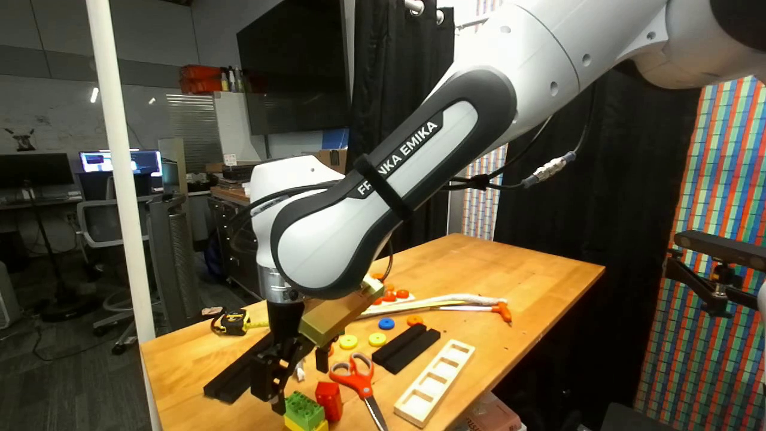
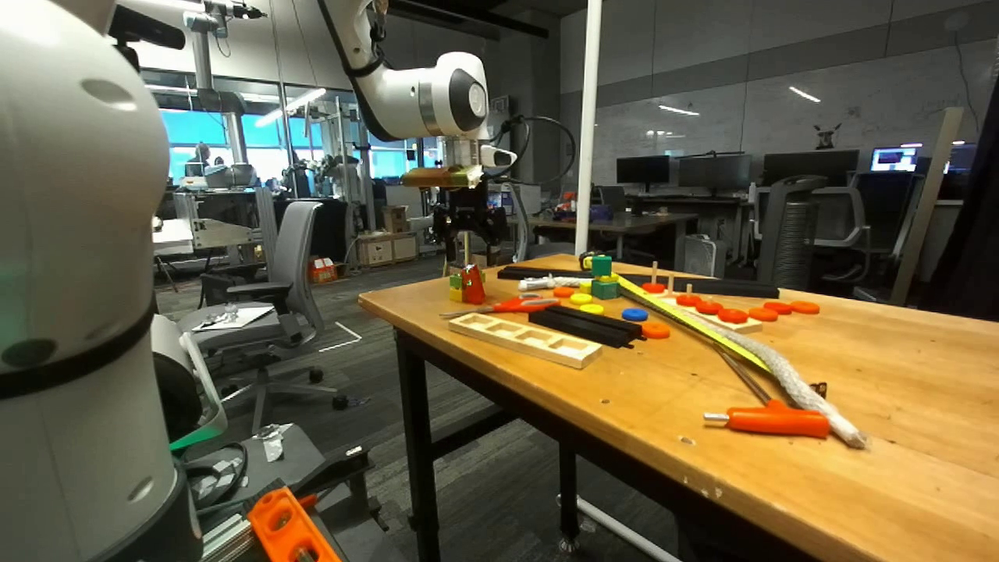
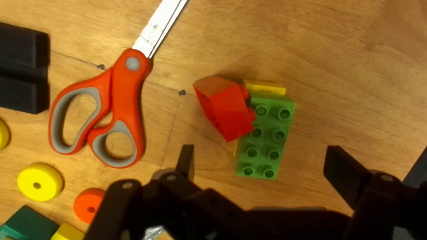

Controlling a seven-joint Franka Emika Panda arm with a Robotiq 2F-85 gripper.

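A green block (image 3: 262, 140) with round studs lies on top of a yellow block (image 3: 265, 87), whose edge shows from beneath it. Tipped on its side against the green block's side is a red block (image 3: 230, 108), its studs facing the green one. My gripper is open above the table, one finger on either side of the green block and clear of it. In exterior view 1, the red block (image 1: 328, 401) stands beside the green block (image 1: 304, 410), below the gripper (image 1: 298, 384).
Orange-handled scissors (image 3: 128, 88) lie close to the red block. A wooden tray with compartments (image 1: 435, 383), black bars (image 1: 406, 348) and several coloured discs (image 1: 377, 339) spread over the table. Bare wood surrounds the right side of the blocks in the wrist view.
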